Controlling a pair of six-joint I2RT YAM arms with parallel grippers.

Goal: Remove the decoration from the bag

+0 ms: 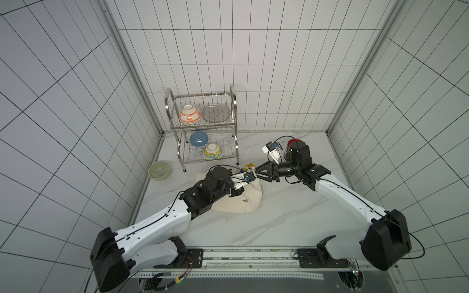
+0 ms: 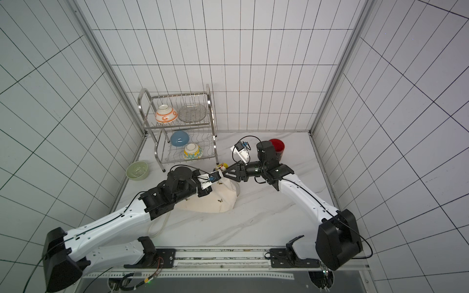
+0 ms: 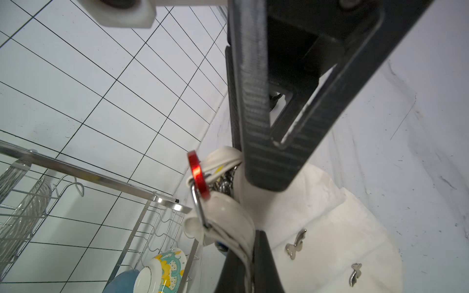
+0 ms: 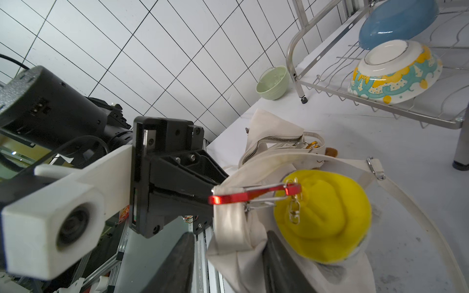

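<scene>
A cream cloth bag (image 1: 244, 202) lies on the table, its strap (image 4: 230, 219) lifted between both grippers. From a red-and-silver clasp (image 4: 249, 193) on that strap hangs the decoration, a round yellow piece (image 4: 325, 214). My left gripper is shut, with the cream strap running into its fingers just by the clasp. Facing it, my right gripper is part open; its two blurred fingers stand on either side of the strap below the clasp. In the left wrist view, the yellow piece is mostly hidden behind the strap and the red ring.
A metal dish rack (image 1: 201, 128) with bowls stands behind the bag, close to the decoration. The green bowl (image 1: 159, 170) is at the left, and a red container (image 2: 277, 146) sits behind the right arm. Table space at the front right is free.
</scene>
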